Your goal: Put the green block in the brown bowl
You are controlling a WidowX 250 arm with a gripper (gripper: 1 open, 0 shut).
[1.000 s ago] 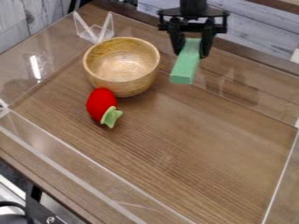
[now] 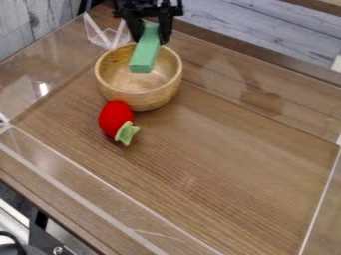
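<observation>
The green block [image 2: 144,51] hangs upright, and my gripper [image 2: 150,24] is shut on its upper end. In the view, the block's lower end overlaps the inside of the brown bowl [image 2: 114,96]; how high it hangs above the bowl floor I cannot tell. The bowl stands on the table at the upper left. My gripper is at the top edge of the view, over the bowl's far side, and its fingers are dark and partly blurred.
A red strawberry [image 2: 116,119] with a green top lies just in front of the bowl. Behind the bowl at the left is a clear, spiky object [image 2: 106,32]. The wooden table [image 2: 240,149] is bare across the middle and right.
My gripper has carried the green block left, from the open table right of the bowl to over the bowl. Bowl and strawberry have stayed in place.
</observation>
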